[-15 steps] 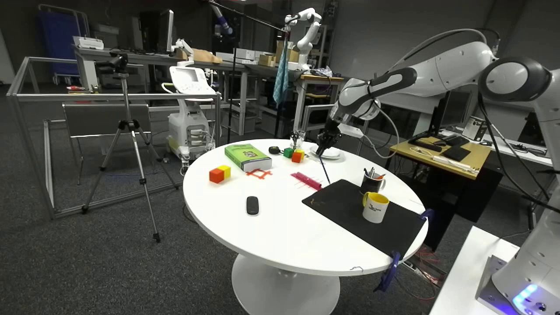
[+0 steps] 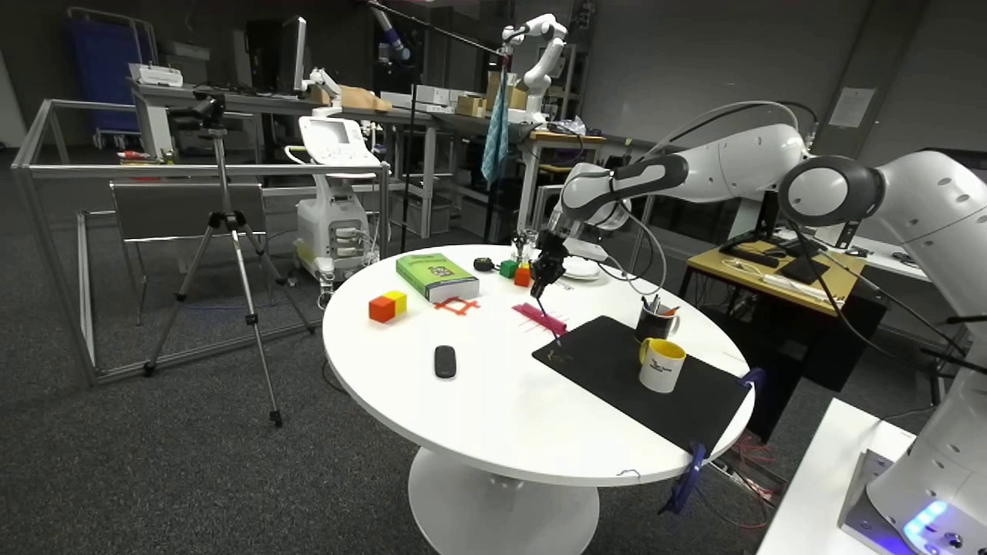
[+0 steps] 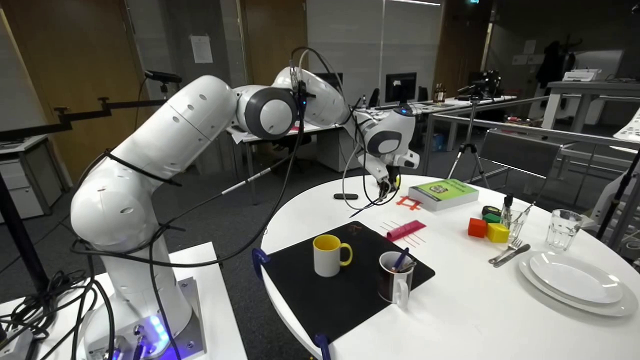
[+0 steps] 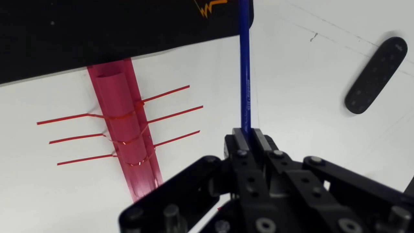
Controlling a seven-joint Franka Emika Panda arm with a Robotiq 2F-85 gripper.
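My gripper is shut on a thin blue stick [image 4: 244, 70], which runs away from the fingertips toward the corner of the black mat [image 4: 116, 31]. In exterior view 1 the stick [image 2: 550, 319] slants down from the gripper [image 2: 538, 288] in front of the pink half-tube. That pink piece [image 4: 121, 112], crossed by several thin red strips, lies on the white table to the left in the wrist view. A black remote [image 4: 375, 75] is to the right. Whether the stick's far end touches anything cannot be told.
On the mat stand a yellow-white mug [image 3: 327, 258] and a mug of pens [image 3: 393, 282]. A green book [image 3: 444, 193], coloured blocks [image 3: 477, 227], glasses [image 3: 564, 231] and plates [image 3: 576, 282] sit farther round. Table between remote and mat is clear.
In exterior view 1 the arm and gripper have moved left and lower, carrying the stick with them, from near the plates to over the pink piece's area. The table objects look unmoved.
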